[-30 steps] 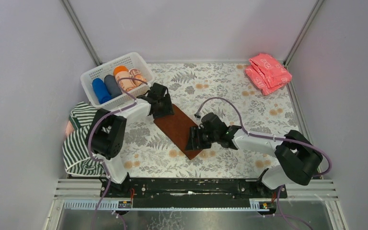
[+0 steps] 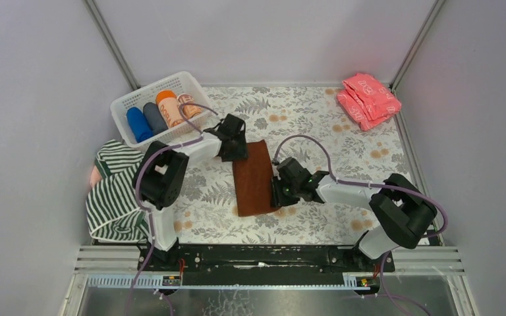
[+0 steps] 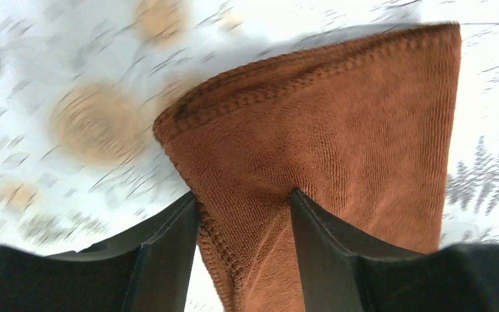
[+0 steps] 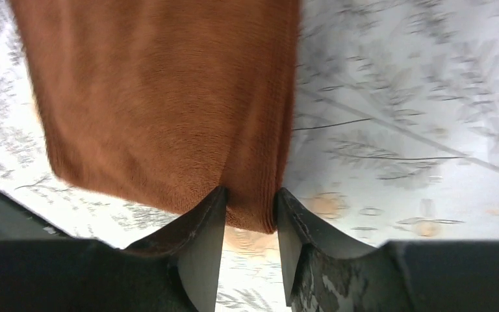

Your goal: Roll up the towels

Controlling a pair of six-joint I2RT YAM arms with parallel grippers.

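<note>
A folded brown towel (image 2: 253, 187) lies nearly straight, its long side running front to back in the top view. My left gripper is open at its far left edge. In the left wrist view the folded towel (image 3: 338, 130) shows between and beyond the parted fingers, its layered rim at the top. At the near right corner, my right gripper stands partly open. The towel's folded edge (image 4: 260, 175) runs down between its fingertips, with a gap still showing. In the top view both grippers cover parts of the towel's edges.
A white basket (image 2: 120, 120) with several rolled towels stands at the back left. A green-striped cloth (image 2: 115, 204) lies at the left, and folded coral towels (image 2: 369, 99) sit at the back right. Patterned table is clear on the right.
The brown towel has turned from a slant to nearly straight. My left gripper went a little to the right.
</note>
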